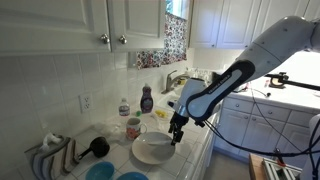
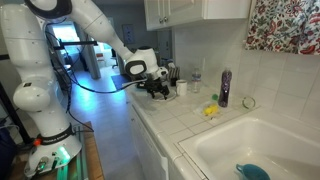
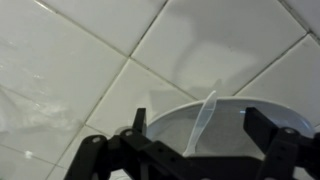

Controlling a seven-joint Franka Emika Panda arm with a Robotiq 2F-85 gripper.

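Observation:
A pale round bowl rests on the white tiled counter in exterior view 1. My gripper hangs above the counter at the bowl's right side, pointing down. In the wrist view, a thin whitish utensil lies in the grey bowl, with one end over the rim. The utensil shows between the two black fingers, which stand wide apart and touch nothing. My open gripper partly hides the bowl's near side. In exterior view 2 the arm covers most of this area.
Behind the bowl stand a red-and-white cup, a clear bottle and a dark bottle. Blue dishes lie at the front left, near a small black pan. A sink opens beyond the counter with bottles standing on it.

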